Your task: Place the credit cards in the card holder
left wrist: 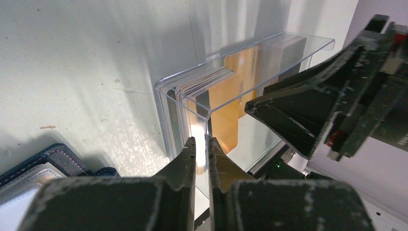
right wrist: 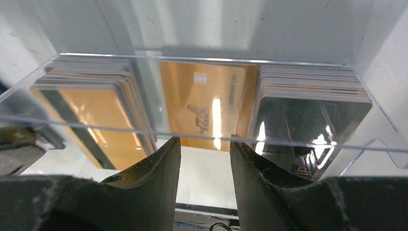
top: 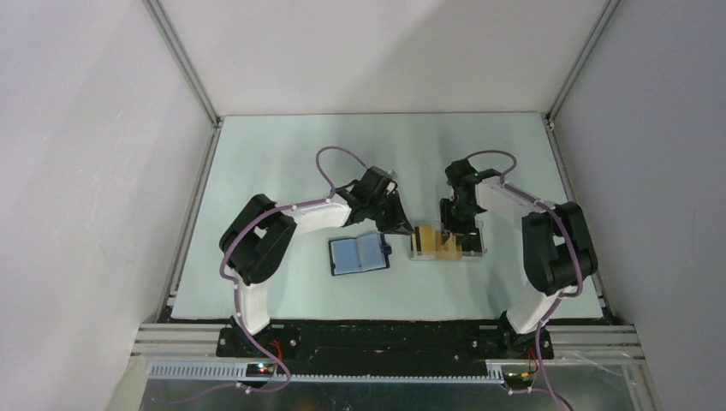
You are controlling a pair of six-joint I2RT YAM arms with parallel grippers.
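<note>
A clear acrylic box holds stacks of credit cards: gold and black at the left, loose gold cards in the middle, black cards at the right. My left gripper is shut on the box's left end. My right gripper is over the middle of the box, part open, its fingertips at the gold cards' lower edge; I cannot tell whether they touch. The blue card holder lies open left of the box; its corner shows in the left wrist view.
The table is clear behind the arms and in front of the box. Both grippers are close together at the box. Walls and rails border the table.
</note>
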